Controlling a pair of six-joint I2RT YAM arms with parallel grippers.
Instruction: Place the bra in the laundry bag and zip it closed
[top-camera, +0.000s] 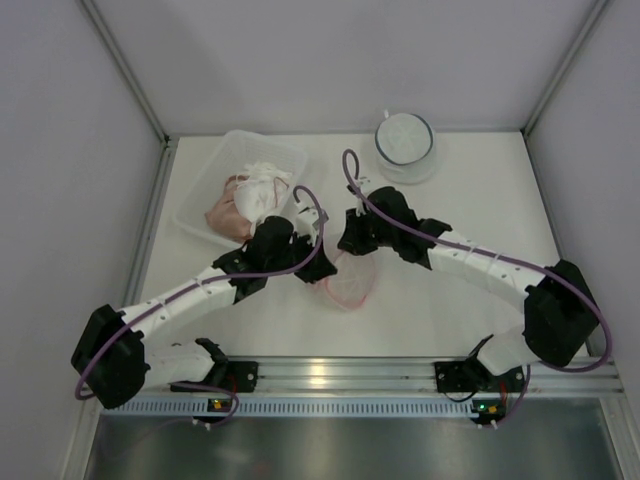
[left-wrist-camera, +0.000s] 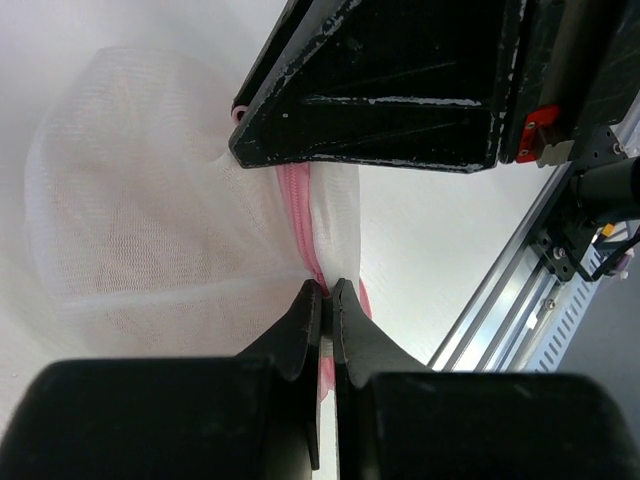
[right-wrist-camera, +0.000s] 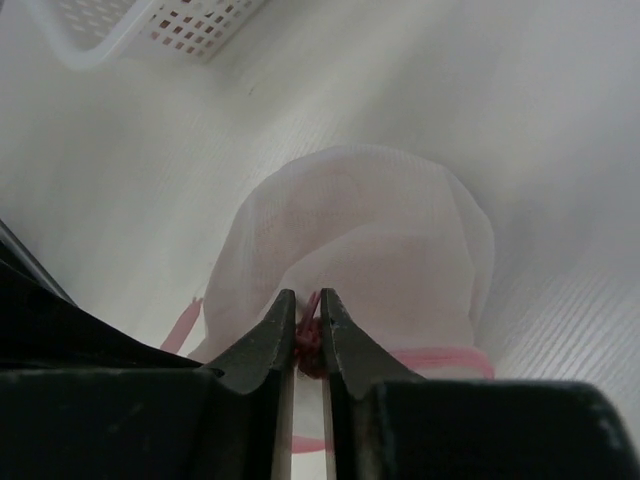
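Observation:
A white mesh laundry bag (top-camera: 352, 284) with pink trim lies on the table between my arms. Its pink zip (left-wrist-camera: 297, 212) runs along the near edge. My left gripper is shut on the bag's edge at this zip. Just behind it, my right gripper is low over the bag, its fingers close together. A pink strip and a dark red piece show in the narrow gap; whether they are gripped is unclear. In the left wrist view, the right gripper's dark side covers part of the zip. No bra can be made out through the mesh.
At the back left stands a white basket (top-camera: 192, 190) holding beige and white cloth (top-camera: 262, 188). A round white mesh container (top-camera: 404, 138) with a dark rim sits at the back right. The table's right side is bare beyond the right arm.

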